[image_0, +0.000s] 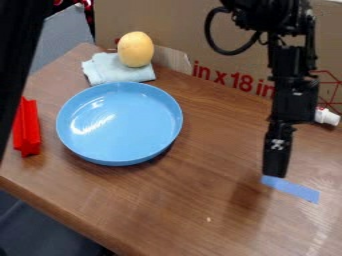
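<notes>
My black gripper (277, 160) hangs above the wooden table at the right, just over a strip of blue tape (291, 190); its fingertips point down and nothing shows held, though their spacing is hard to make out from this side. A light blue plate (119, 123) lies at left centre. A red object (27, 127) sits at the table's left edge. A yellow egg-shaped object (135, 49) rests on a folded pale cloth (116, 70) at the back.
A cardboard box (201, 30) stands along the back. A small white object (326, 117) lies behind the arm at the right. The table's front middle (174, 200) is clear.
</notes>
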